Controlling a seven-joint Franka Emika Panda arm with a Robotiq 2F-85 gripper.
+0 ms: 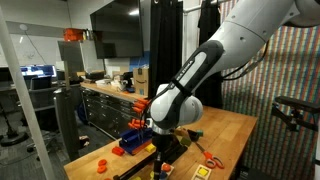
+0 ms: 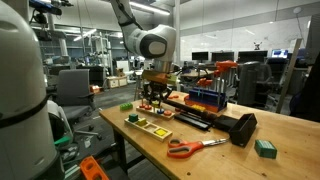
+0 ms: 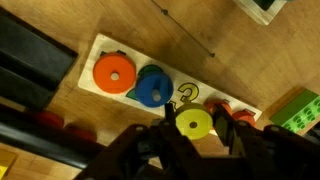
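In the wrist view my gripper is shut on a yellow disc [image 3: 194, 124], over the right half of a pale wooden board [image 3: 104, 46]. An orange-red disc [image 3: 114, 72] and a blue disc [image 3: 154, 87] sit at the board's left end, with a green piece partly showing beneath the blue one. A printed 2 is visible beside the yellow disc. Red pieces [image 3: 245, 117] lie toward the right end, partly covered by the fingers. Whether the yellow disc touches the board cannot be told.
Red-handled scissors [image 2: 184, 149], a black box [image 2: 240, 130] and a green block [image 2: 264, 148] lie on the table. Another wooden board [image 2: 150, 128] with coloured pieces is near its front edge. A blue rack of orange-handled tools stands behind; the right side is mostly clear.
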